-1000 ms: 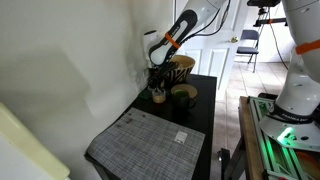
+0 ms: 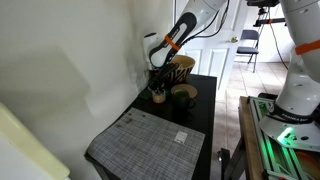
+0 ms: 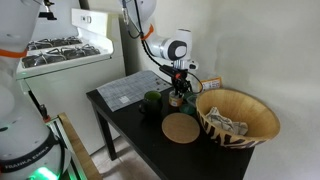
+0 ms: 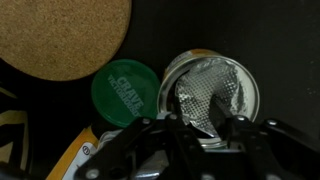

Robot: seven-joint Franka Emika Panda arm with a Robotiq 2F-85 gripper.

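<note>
A round tin can [image 4: 252, 98] lies below my gripper in the wrist view, its open top facing the camera. Silvery, mesh-like material [image 4: 212, 80] shows within the rim. My dark fingers reach over the can's near side, apart from each other, with the silvery material visible between and beyond them; whether they touch it is unclear. From the side, the can [image 3: 176, 99] stands on the black table with the gripper [image 3: 180, 82] pointing down just above it. The other exterior view also has the gripper right over the can [image 2: 158, 97].
Close beside the can is a green lid [image 4: 125, 92]; a round cork mat [image 4: 62, 35] lies beyond. A dark mug [image 3: 152, 102] and a wooden basket [image 3: 240, 108] holding cloth [image 3: 227, 122] flank the can. A grey placemat [image 2: 145, 148] covers much of the table.
The gripper stays over the can across the exterior frames, with at most a very slight shift. The can, mug and basket have not visibly moved.
</note>
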